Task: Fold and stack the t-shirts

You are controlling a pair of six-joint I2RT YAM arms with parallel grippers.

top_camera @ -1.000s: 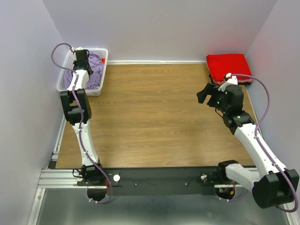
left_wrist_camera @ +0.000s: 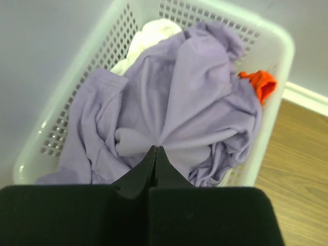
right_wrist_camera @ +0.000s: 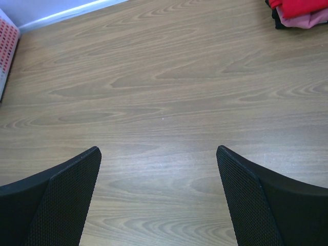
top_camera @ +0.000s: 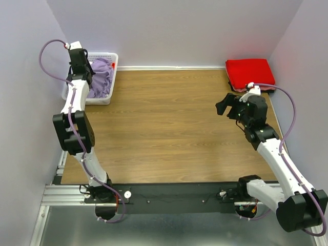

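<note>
A crumpled lavender t-shirt (top_camera: 102, 77) lies in the white basket (top_camera: 114, 77) at the back left. In the left wrist view its folds (left_wrist_camera: 200, 77) draw together to a point beneath the tips of my left gripper, which is shut on nothing above the cloth. From above, the left gripper (top_camera: 92, 70) is over the basket, its tips hard to make out. My right gripper (top_camera: 223, 109) stands open over bare table on the right, nothing between its fingers. A folded stack with a red shirt (top_camera: 250, 72) on top lies at the back right, pink and black layers beneath.
Some orange cloth (left_wrist_camera: 260, 84) and a whitish cloth (left_wrist_camera: 151, 38) also lie in the basket. The wooden table (top_camera: 169, 123) is clear across its middle. Walls close in behind and at both sides.
The left arm has risen and shifted toward the front, appearing larger from above, with lavender cloth below its tips. The right arm and the red stack have stayed put.
</note>
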